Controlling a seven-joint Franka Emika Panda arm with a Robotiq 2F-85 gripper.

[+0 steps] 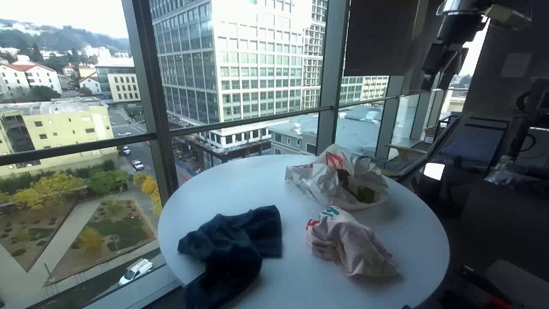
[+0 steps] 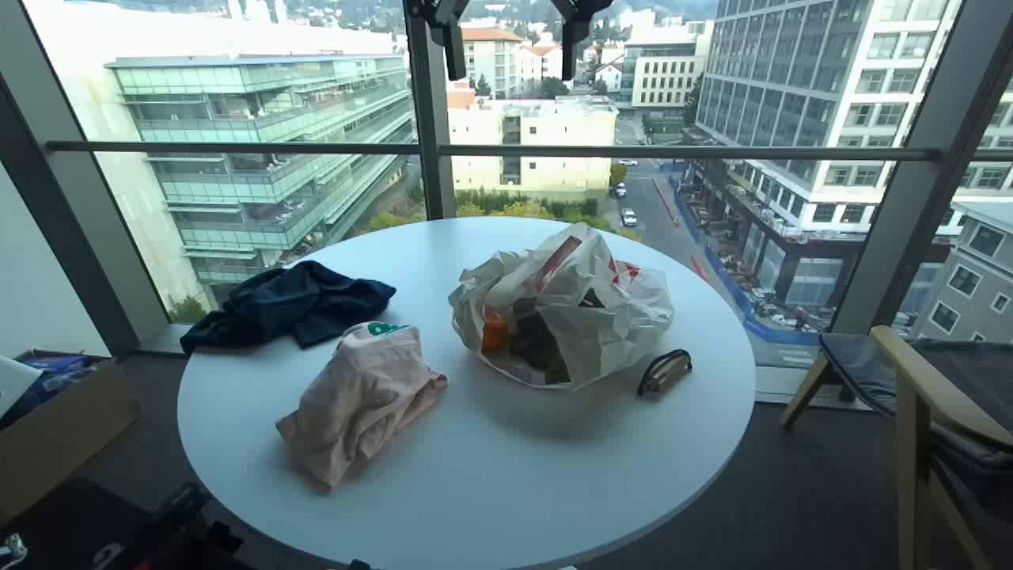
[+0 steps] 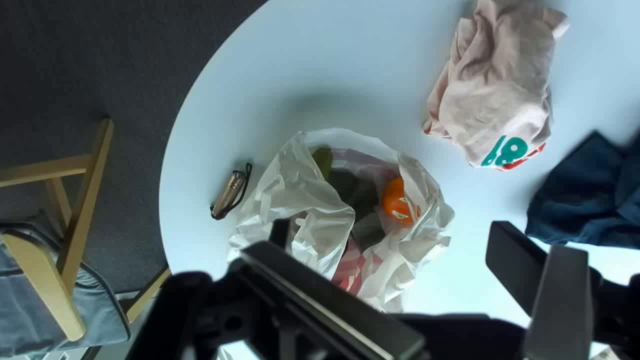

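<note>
High above the round white table, my gripper stands open with nothing between its fingers. A crumpled white plastic bag rests on the table with its mouth open. Inside it the wrist view shows an orange round item, something green and dark items; the rest of its contents is hidden. A bunched pale pink cloth with green and red print lies near the bag, and a dark blue cloth lies beyond it. Beside the bag is a small brown item with a black strap.
A wooden-armed chair stands beside the table, and a cardboard box sits on the floor opposite. Windows with dark frames rise behind the table. Much of the tabletop in front of the bag is bare.
</note>
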